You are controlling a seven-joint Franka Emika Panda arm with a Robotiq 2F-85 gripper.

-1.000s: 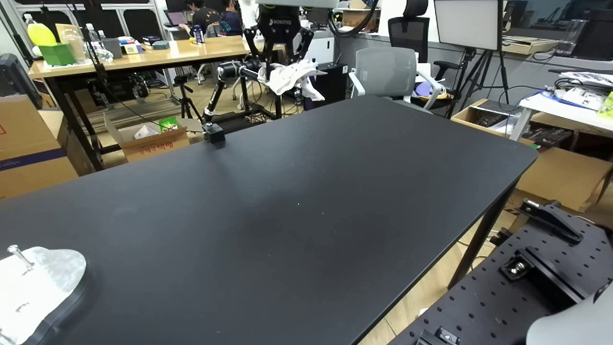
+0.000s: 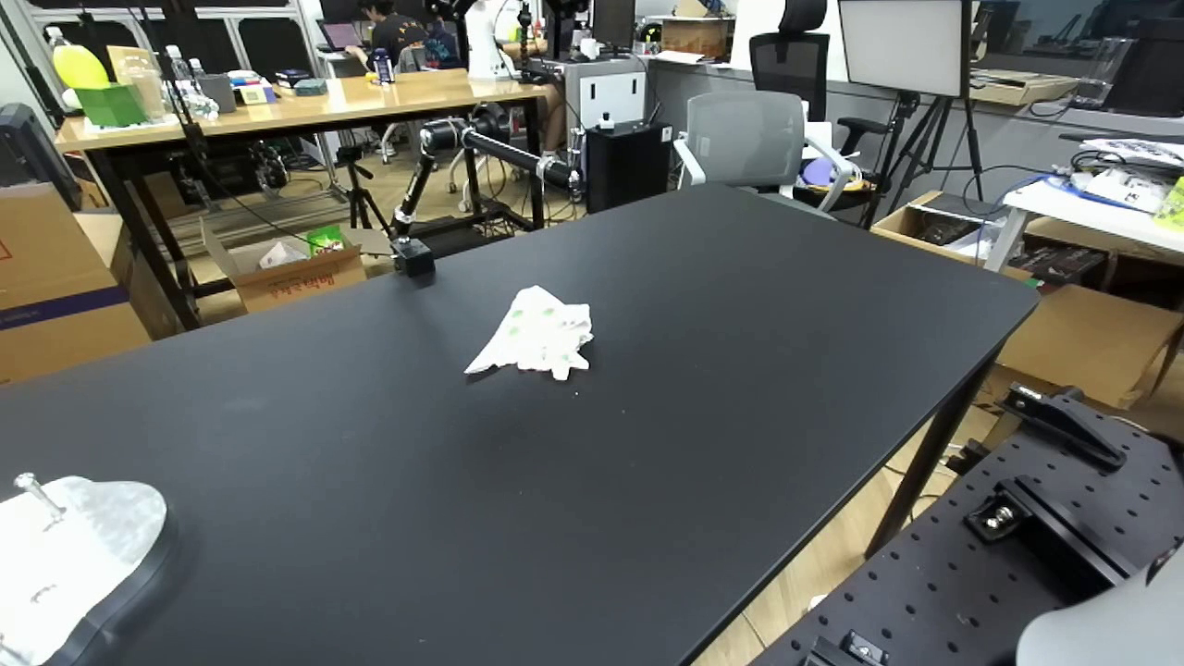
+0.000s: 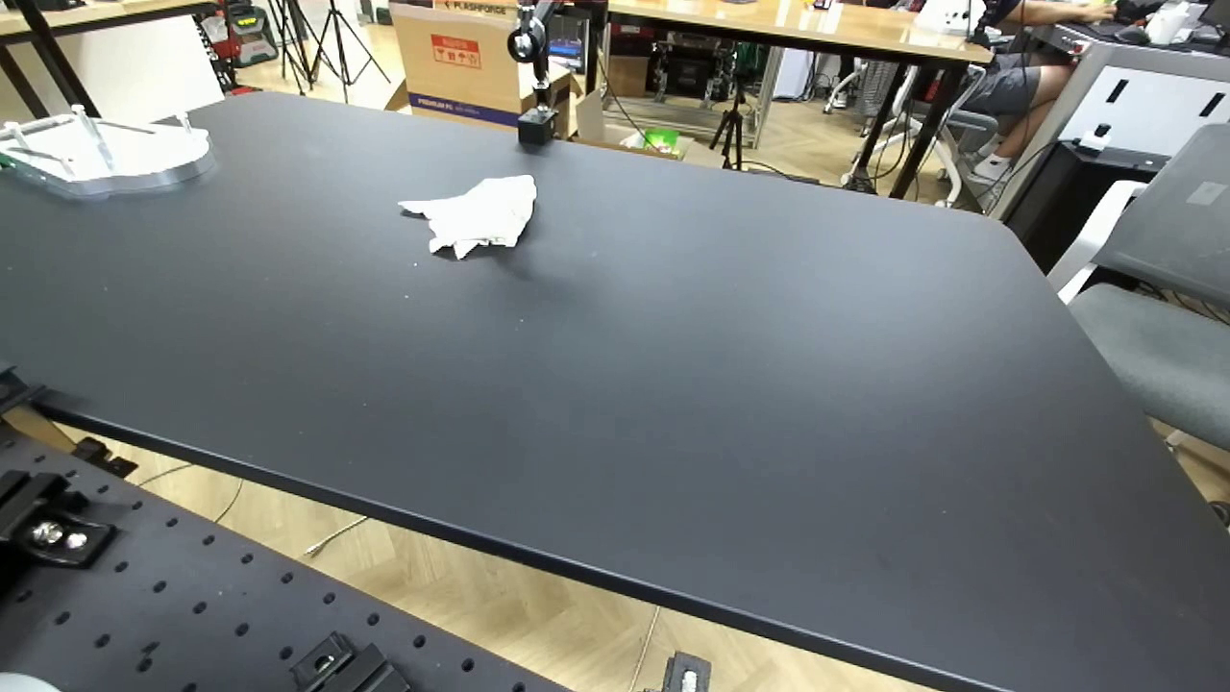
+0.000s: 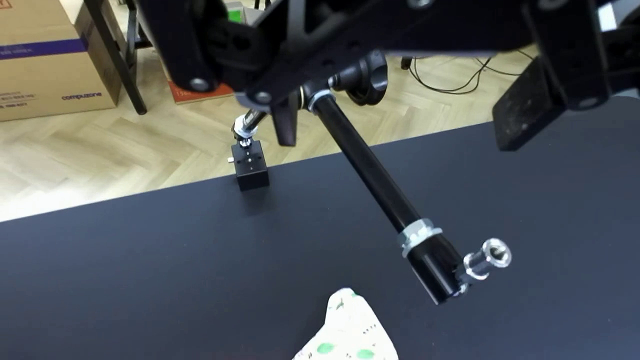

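Note:
A crumpled white cloth (image 2: 537,332) with green spots lies on the black table (image 2: 710,444), toward its far edge. From the other side it shows as a small heap (image 3: 479,215), and its upper part (image 4: 351,333) enters the wrist view at the bottom. Above the table my gripper stands open, its fingers wide apart with nothing held. In the first exterior view only dark tips of it show at the top edge; the second exterior view does not show it.
Clamped to the far edge, a jointed black arm (image 4: 372,165) reaches out over the table, ending in a metal fitting (image 4: 495,253). A white plate with upright pegs (image 3: 98,150) sits at one table end. Most of the tabletop is bare.
A second ago the cloth hung from my gripper above the far edge. Now it rests on the table, apart from the gripper, which has moved up nearly out of the first exterior view.

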